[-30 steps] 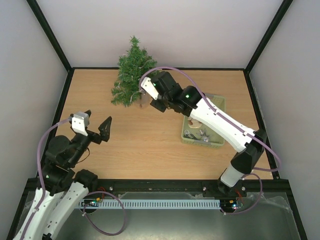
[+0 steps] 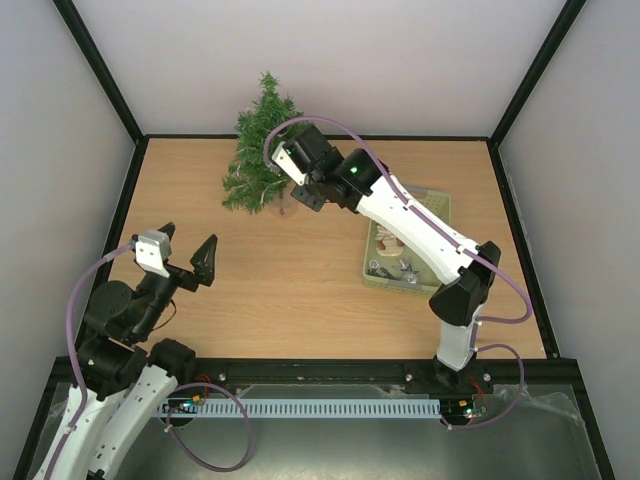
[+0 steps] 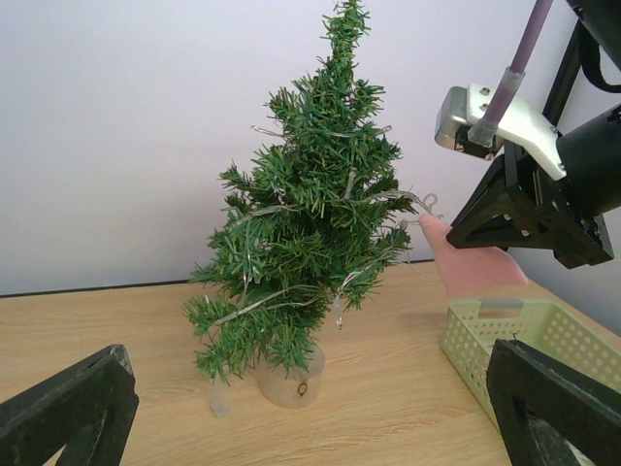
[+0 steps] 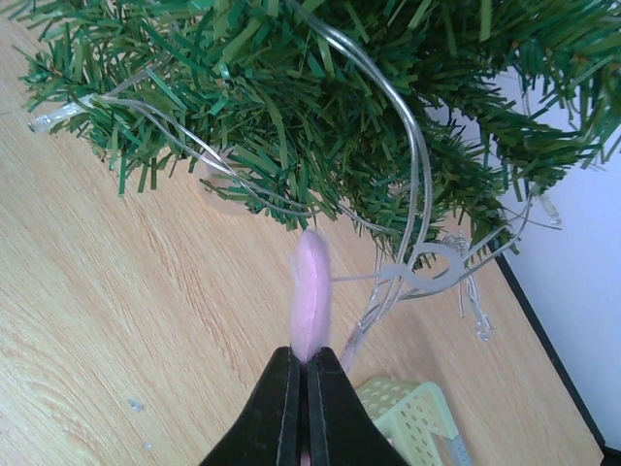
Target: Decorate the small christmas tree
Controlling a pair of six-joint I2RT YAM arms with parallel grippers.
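The small green tree stands at the back, wound with clear light strands. My right gripper is shut on a thin pink ornament, held at the tree's right side beside the strands and a pale loop. My left gripper stands open at the front left, nothing between its fingers, facing the tree from a distance.
A pale green basket with several ornaments, including a star, sits at the right, partly under my right arm. The middle and front of the wooden table are clear.
My right arm has moved slightly up and leftward in the top view since a second ago, nearer the tree. The left arm has shifted very slightly.
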